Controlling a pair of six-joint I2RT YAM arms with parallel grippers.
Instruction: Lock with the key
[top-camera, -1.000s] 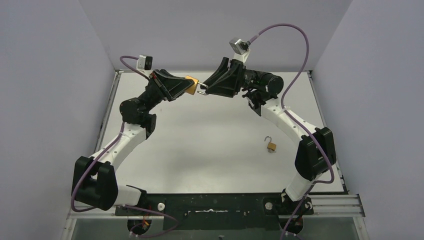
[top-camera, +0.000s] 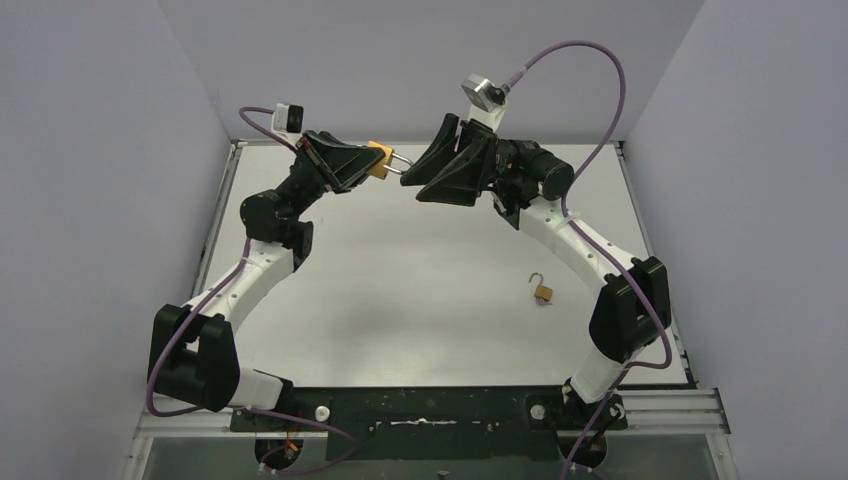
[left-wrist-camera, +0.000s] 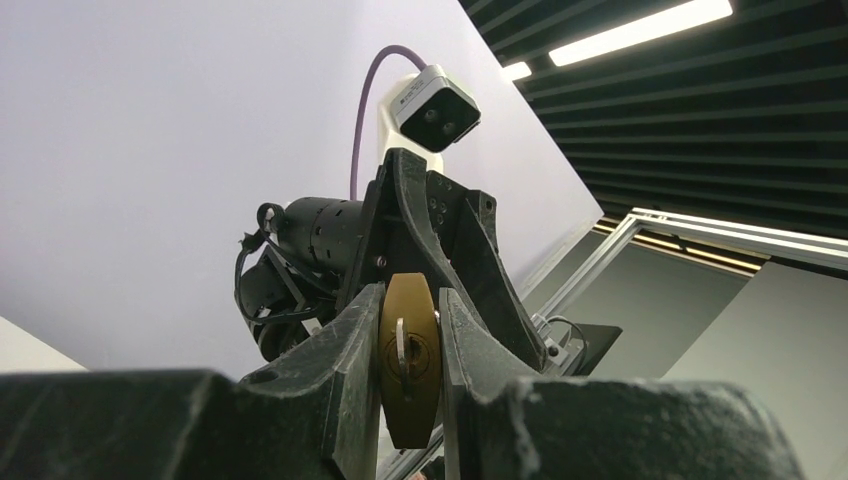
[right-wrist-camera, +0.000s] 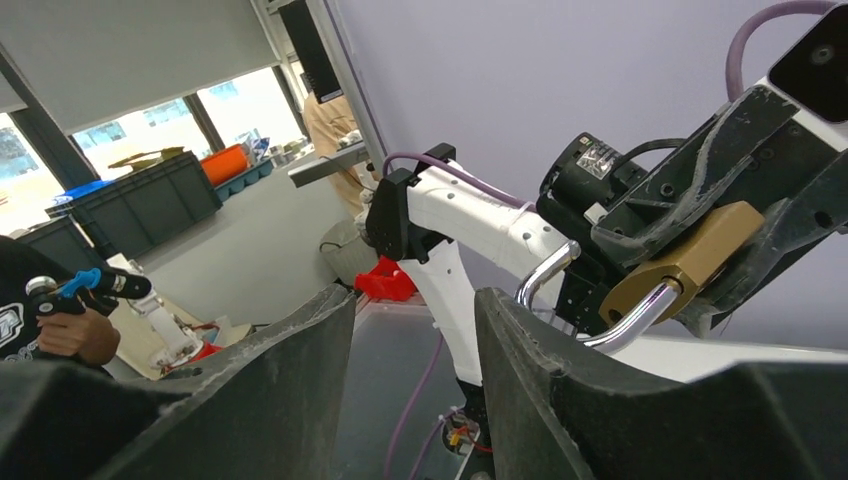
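A brass padlock (top-camera: 380, 158) (left-wrist-camera: 408, 370) (right-wrist-camera: 690, 255) is held up in the air by my left gripper (top-camera: 365, 162), shut on its body. Its key (left-wrist-camera: 401, 350) stands in the keyhole, facing the left wrist camera. The steel shackle (right-wrist-camera: 635, 322) points toward my right gripper (top-camera: 410, 178), which is part open with nothing between its fingers. In the right wrist view the shackle is just above and right of that gripper's fingertips (right-wrist-camera: 500, 320).
A second small brass padlock (top-camera: 543, 293), its shackle open, lies on the white table (top-camera: 420, 300) at the right. The rest of the table is clear. Grey walls stand on both sides.
The padlock and left gripper have moved slightly, with the shackle appearing at changed angles. My right gripper has shifted slightly down in the top view, its fingers looking further apart.
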